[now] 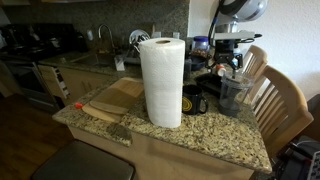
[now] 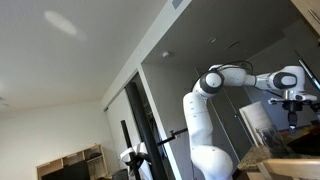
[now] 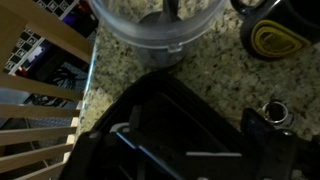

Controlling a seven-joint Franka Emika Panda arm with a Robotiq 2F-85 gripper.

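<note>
My gripper (image 1: 232,62) hangs above the far right of the counter, over a dark tray (image 1: 238,88). Along the bottom of the wrist view its dark fingers stand apart, with the black tray (image 3: 165,112) below them and nothing visibly held. A clear plastic container (image 3: 158,35) stands on the granite next to the tray. To its right is a black mug (image 3: 275,38) with a yellow emblem. A small round metallic item (image 3: 277,112) lies near the right finger. The dark tray and dark fingers blend together, so edges are hard to make out.
A tall paper towel roll (image 1: 163,85) stands at the counter's front, left of the black mug (image 1: 192,100). Cutting boards (image 1: 118,97) lie farther left. Wooden chairs (image 1: 283,100) line the right edge. The granite at the front right (image 1: 225,140) is clear.
</note>
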